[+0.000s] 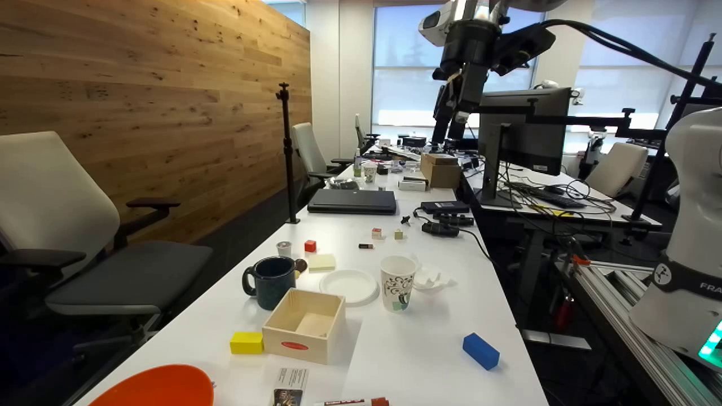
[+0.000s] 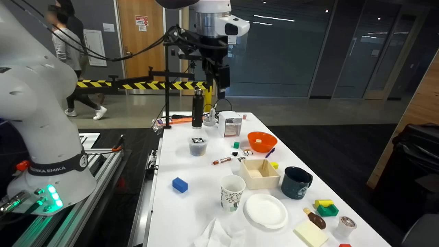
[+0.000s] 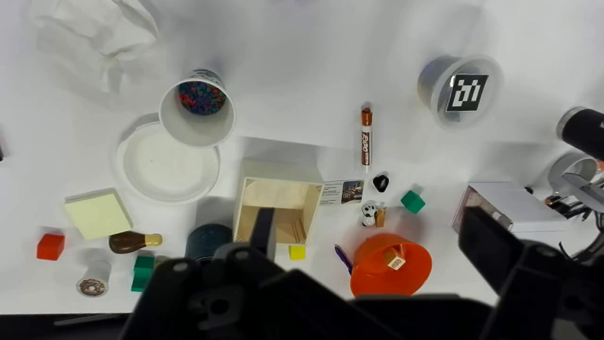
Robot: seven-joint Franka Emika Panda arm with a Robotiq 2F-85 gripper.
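Observation:
High above the table, my gripper (image 1: pixel 447 132) hangs open, its fingers wide apart with nothing between them. In the wrist view one finger (image 3: pixel 261 229) overlaps the lower edge of a light wooden box (image 3: pixel 281 195); that is only by line of sight, for the gripper stands well up in the air. The box looks empty. A patterned paper cup (image 2: pixel 231 193) stands upright beside a white plate (image 2: pixel 267 210), and small red and blue bits lie inside it. A blue block (image 2: pixel 179 185) rests alone on the robot's side.
A dark mug (image 1: pixel 272 281), a yellow block (image 1: pixel 246 342) and an orange bowl (image 3: pixel 390 266) with a small block in it surround the box. A lidded tub (image 2: pixel 198 146), a marker (image 3: pixel 366 138) and a black bottle (image 2: pixel 197 109) stand or lie farther along. Table around the blue block is clear.

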